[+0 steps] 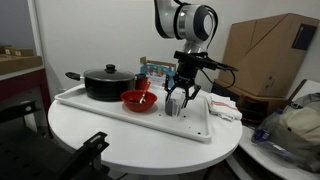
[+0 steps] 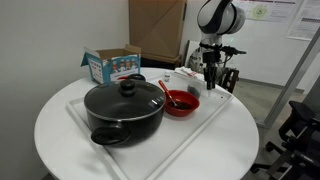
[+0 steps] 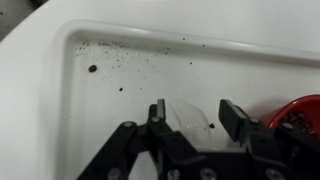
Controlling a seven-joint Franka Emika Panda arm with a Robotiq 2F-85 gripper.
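Note:
A silver-grey container stands near the right part of the white tray, at about tray level. My gripper is low over it, its fingers on either side of its upper part. In the wrist view the container's pale top shows between the fingertips, which are spread apart. Slight gaps seem to show beside it, though the contact lower down is hidden. Dark specks lie on the tray.
A red bowl with dark contents and a red-handled utensil sits beside the container. A lidded black pot stands farther along the tray. An open cardboard box is behind. The tray's front strip is clear.

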